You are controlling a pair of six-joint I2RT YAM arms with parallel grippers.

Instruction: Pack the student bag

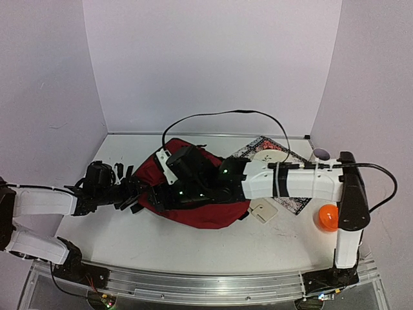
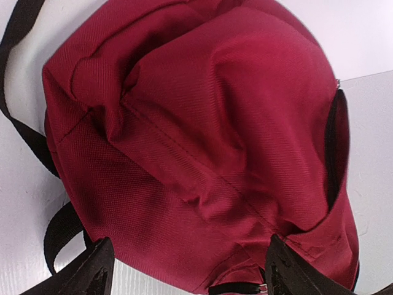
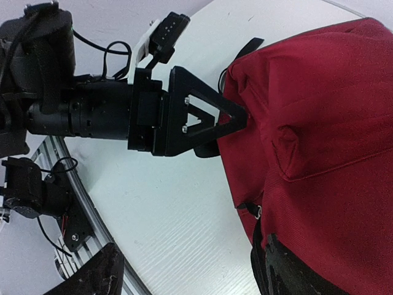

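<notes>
The dark red bag [image 1: 206,214] lies on the table, its middle covered by my right arm in the top view. At the bag's left end is my left gripper [image 1: 134,187]; its two fingers stand wide apart in the left wrist view, with nothing gripped. Close beside it, over the bag's left part, is my right gripper [image 1: 153,197], open, with bag fabric and bare table showing beyond its fingers [image 3: 288,270]. A metal zipper pull [image 3: 258,211] shows on the bag's edge near the right gripper. The bag's opening is hidden in the top view.
On the right lie a patterned cloth [image 1: 298,203], a pale flat case [image 1: 263,210] and an orange bowl [image 1: 328,218]. A cup [image 1: 319,154] stands at the back right. Black straps [image 2: 27,138] trail from the bag. The front table is clear.
</notes>
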